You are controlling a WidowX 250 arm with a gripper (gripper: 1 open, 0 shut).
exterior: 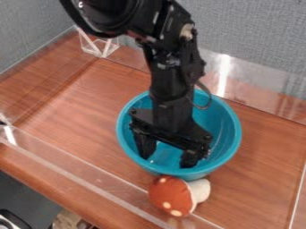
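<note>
My black gripper [169, 148] reaches down from the top centre into a light blue plastic bowl [226, 134], its two fingers open and low inside the bowl. I see nothing between them, though the arm hides part of the bowl's inside. Just in front of the bowl lies a toy mushroom [173, 195] on its side, with an orange-red, white-spotted cap and a white stem pointing right.
The wooden table [66, 107] is clear to the left and right. A clear plastic wall runs along its back, with a clear plastic bracket [98, 43] at the back left corner. The table's front edge is at lower left.
</note>
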